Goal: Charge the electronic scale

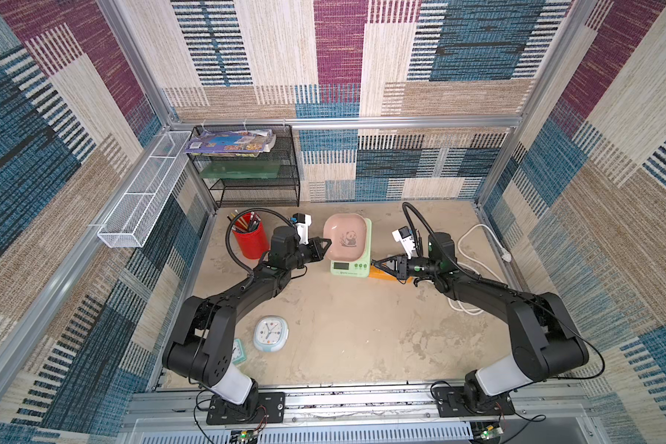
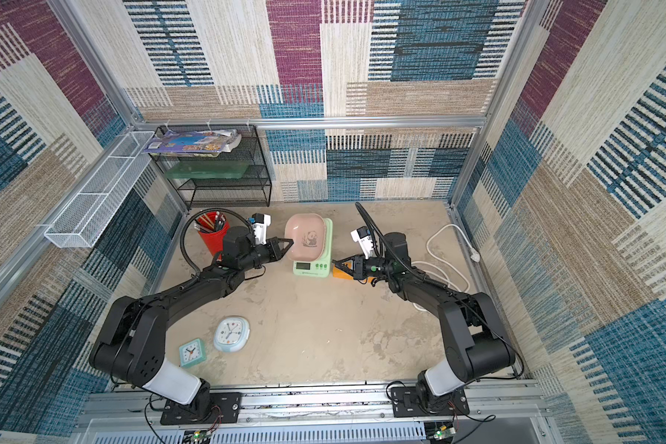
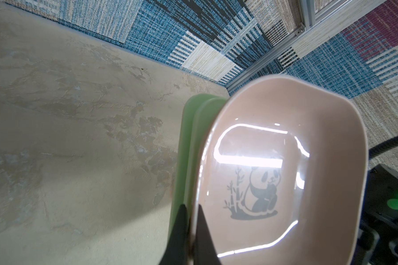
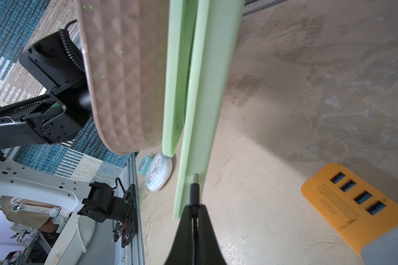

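Observation:
Near the table's middle is the electronic scale [image 1: 361,266], light green with a small display and a pink tray [image 1: 345,225] bearing a panda picture. At its left side, my left gripper is shut on the tray's thin rim, which runs between the fingers. My right gripper is at the scale's right side, shut on a slim black charging plug [image 4: 194,194]. The plug's metal tip points at the scale's green side [image 4: 203,145] and seems to meet it; how deep it sits, I cannot tell.
An orange power strip [image 4: 353,205] lies beneath the right gripper, its white cord [image 1: 470,244] running along the right. Two clocks, one round [image 1: 271,333], one square [image 2: 191,352], stand front left. A red pen cup [image 1: 251,240] is behind the left arm. The front middle is clear.

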